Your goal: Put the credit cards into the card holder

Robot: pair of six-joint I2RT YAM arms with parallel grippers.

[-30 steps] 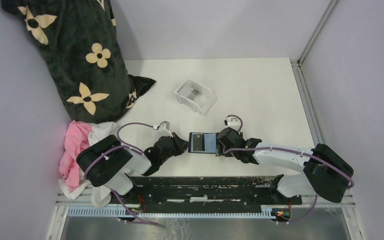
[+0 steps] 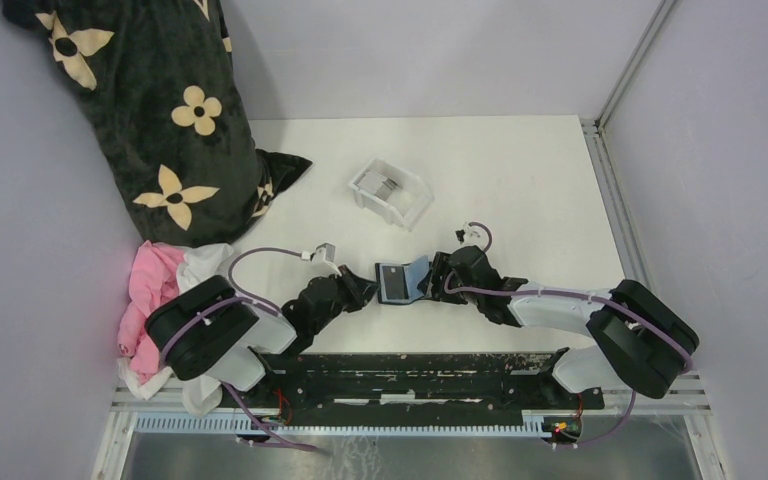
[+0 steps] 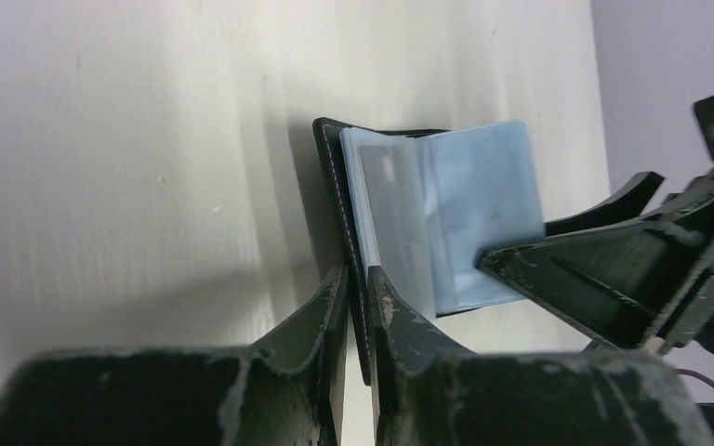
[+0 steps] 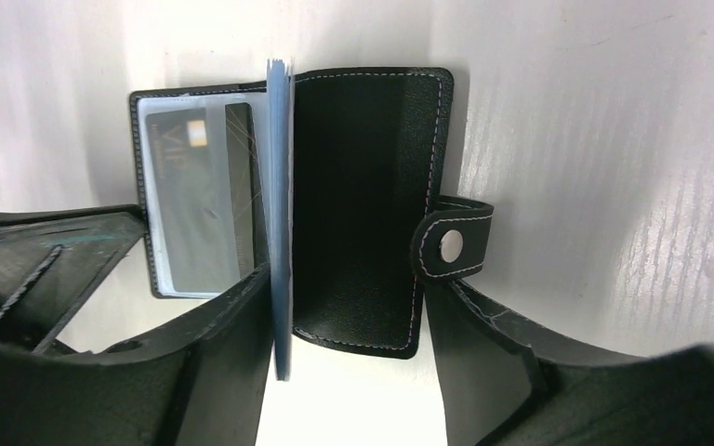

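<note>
The black card holder (image 2: 393, 284) lies spread open on the table between both grippers, a dark card (image 4: 191, 186) showing in its clear left sleeve. My left gripper is shut on the holder's left edge. My right gripper is part open above the right half. Its left finger (image 4: 223, 344) touches a raised stack of bluish sleeves (image 4: 280, 214), which stands nearly upright; its right finger is near the snap strap (image 4: 453, 237). In the left wrist view the raised sleeve (image 3: 483, 195) leans by the right gripper's finger. Grey cards (image 2: 378, 184) sit in a white box.
That white box (image 2: 415, 212) stands behind the holder. A dark flowered cloth (image 2: 140, 120) hangs at the back left, and pink and white cloths (image 2: 150, 300) lie beside the left arm. Bare table stretches to the back right.
The bluish sleeves lay flat earlier and now stand lifted at the right gripper. That gripper has shifted slightly back and right from its place a second ago. The left gripper has barely moved.
</note>
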